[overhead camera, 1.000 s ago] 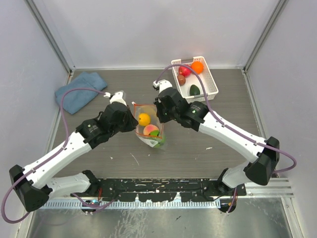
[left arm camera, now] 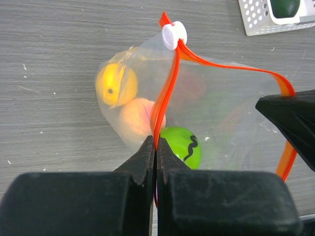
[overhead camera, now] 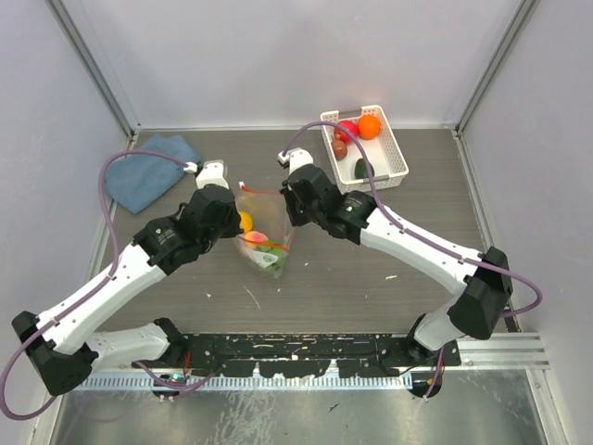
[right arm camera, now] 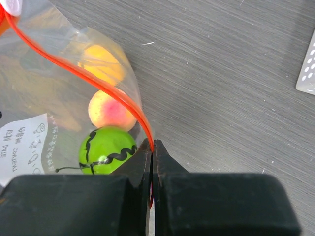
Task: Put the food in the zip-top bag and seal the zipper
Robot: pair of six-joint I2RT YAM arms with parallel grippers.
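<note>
A clear zip top bag (overhead camera: 268, 211) with an orange zipper strip hangs between my two grippers, its mouth spread apart. Inside lie a yellow fruit (left arm camera: 117, 84), a pink-orange peach (left arm camera: 137, 116) and a green ball-like fruit with dark stripes (left arm camera: 181, 146). My left gripper is shut on the orange rim on one side. The opposite rim is pinched by my right gripper, also shut. A white zipper slider (left arm camera: 174, 35) sits on the strip at the far corner, away from both grippers.
A white basket (overhead camera: 394, 165) at the back right holds an orange (overhead camera: 369, 126), red produce and a dark green item (overhead camera: 362, 169). A folded blue cloth (overhead camera: 151, 173) lies at the back left. The grey table front is clear.
Over the last second both grippers and the bag have shifted left. Both the left gripper and the right have moved a little to the left. The food stays inside the bag.
</note>
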